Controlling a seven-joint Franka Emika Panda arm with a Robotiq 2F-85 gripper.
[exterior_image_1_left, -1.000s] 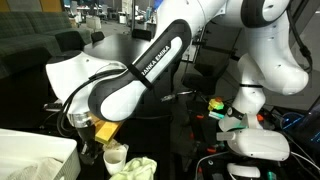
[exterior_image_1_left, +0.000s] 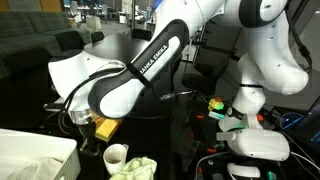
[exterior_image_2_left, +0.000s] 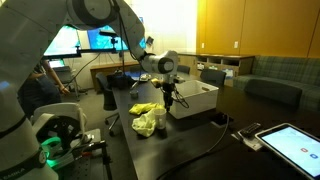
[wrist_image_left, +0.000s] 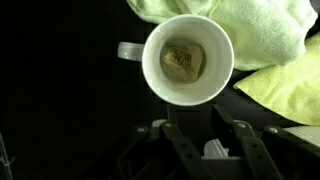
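Note:
A white mug (wrist_image_left: 187, 60) stands upright on the dark table, its handle toward the left in the wrist view. Inside it lies a small brown packet (wrist_image_left: 183, 62) with dark markings. My gripper shows at the bottom of the wrist view, beside the mug's near rim. Its fingers are spread apart, and no object shows between them. In exterior view 1 the gripper (exterior_image_1_left: 88, 147) hangs low, just left of the mug (exterior_image_1_left: 115, 157). The fingertips are dark and hard to make out there.
A white box (exterior_image_1_left: 37, 147) stands left of the gripper. Pale yellow-green cloths (exterior_image_1_left: 137, 169) lie against the mug's right side. In exterior view 2 a tablet (exterior_image_2_left: 290, 147) and a cable lie on the table, with bare surface nearer the camera.
Near the mug, the gripper has risen slightly. The mug, box and cloths look unmoved.

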